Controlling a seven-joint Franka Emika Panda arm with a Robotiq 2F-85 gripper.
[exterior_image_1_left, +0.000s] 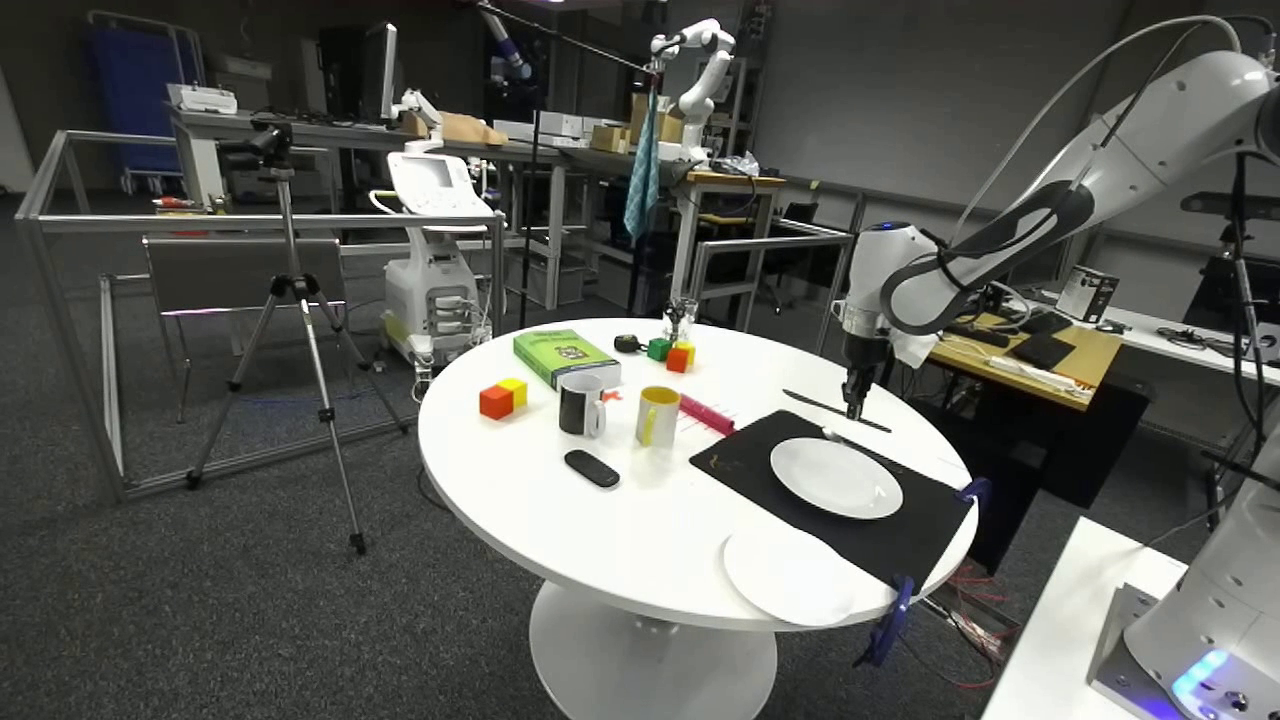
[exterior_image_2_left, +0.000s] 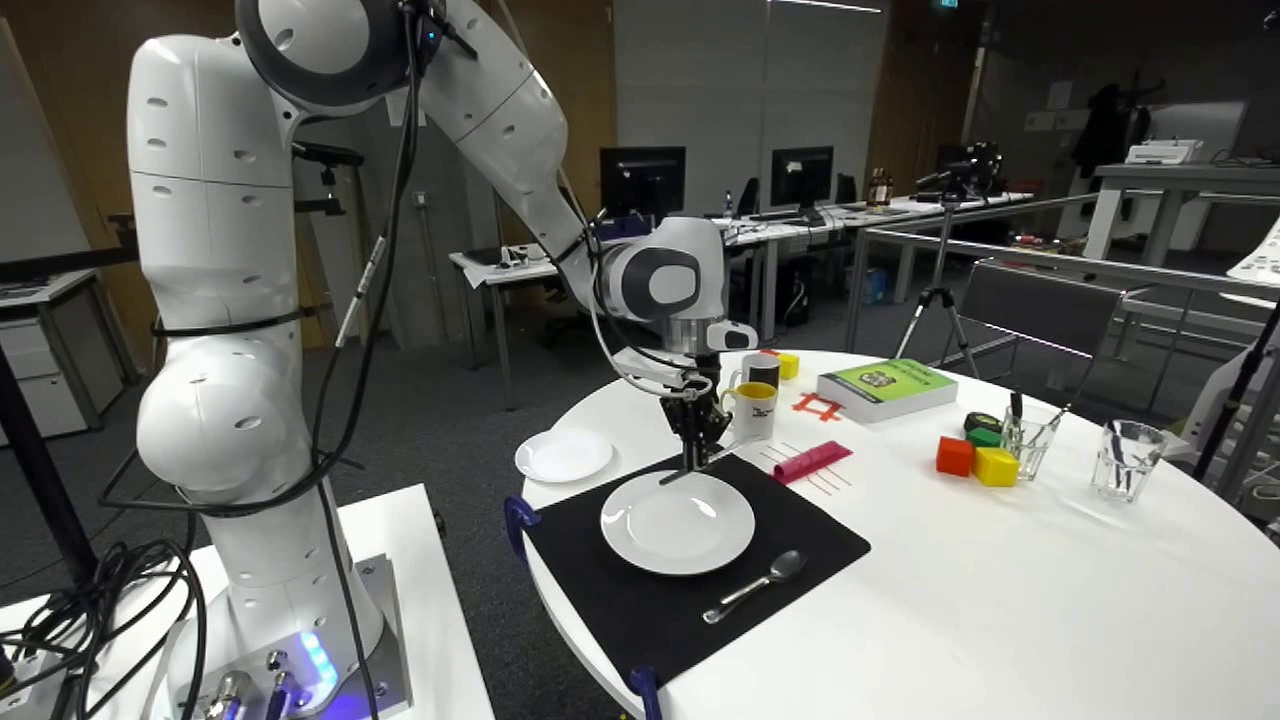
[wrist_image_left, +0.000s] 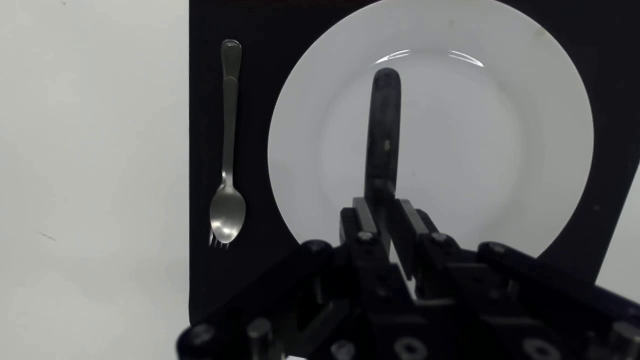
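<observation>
A dark-looking table knife (wrist_image_left: 384, 132) is pinched between the fingers of my gripper (exterior_image_1_left: 854, 415), which is shut on it. In the wrist view its handle reaches forward over the plate, while the other end is hidden by the fingers. In exterior view 2 the gripper (exterior_image_2_left: 693, 466) hangs over the plate's far edge, with the thin blade (exterior_image_2_left: 734, 451) sticking out to the right. Below it, the large white plate (exterior_image_2_left: 678, 528) rests on the black mat (exterior_image_2_left: 600, 612). A spoon (wrist_image_left: 228, 213) lies on the mat beside the plate, covering most of a fork (wrist_image_left: 217, 243).
Two mugs, one yellow inside (exterior_image_1_left: 656, 416) and one black and white (exterior_image_1_left: 581, 406), stand near a green book (exterior_image_1_left: 564, 356). A smaller white plate (exterior_image_1_left: 786, 576) sits at the table's edge. Blue clamps (exterior_image_2_left: 518, 523) grip the mat's edge. Coloured blocks (exterior_image_2_left: 974, 458) and glasses (exterior_image_2_left: 1125, 460) occupy the other side.
</observation>
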